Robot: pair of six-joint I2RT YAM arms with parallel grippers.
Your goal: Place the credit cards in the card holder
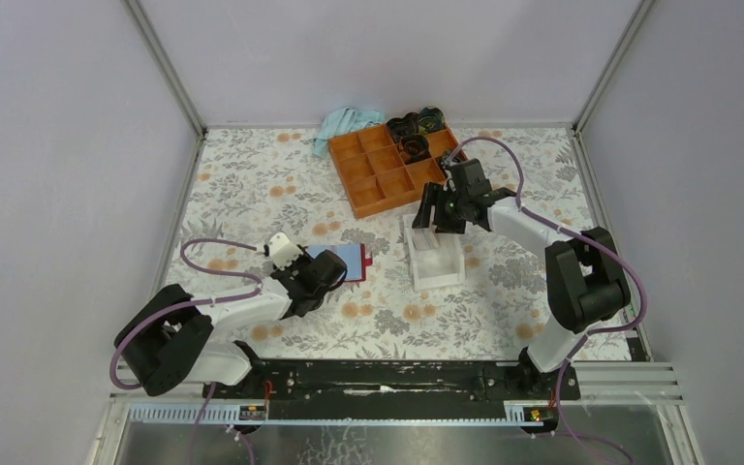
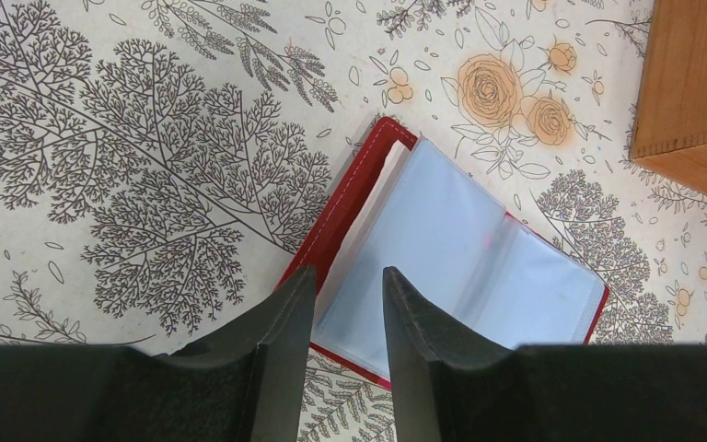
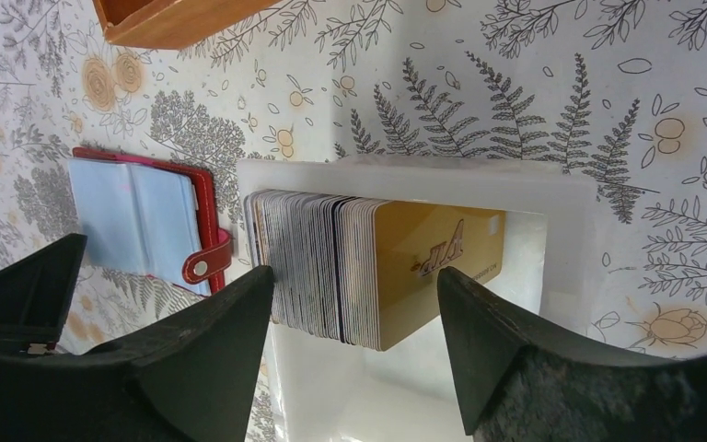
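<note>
A row of credit cards stands on edge in the white box, with a gold card facing out at its right end. My right gripper hovers open over the cards, its fingers spread to either side of part of the row. The red card holder lies opened on the cloth, its pale blue pocket pages showing. Part open, my left gripper is above the holder, with nothing between its fingers. In the right wrist view the holder's snap strap points toward the box.
An orange-brown compartment tray sits behind the box, with dark round items at its right end. A light blue cloth lies at the back. The table front between the arms is clear.
</note>
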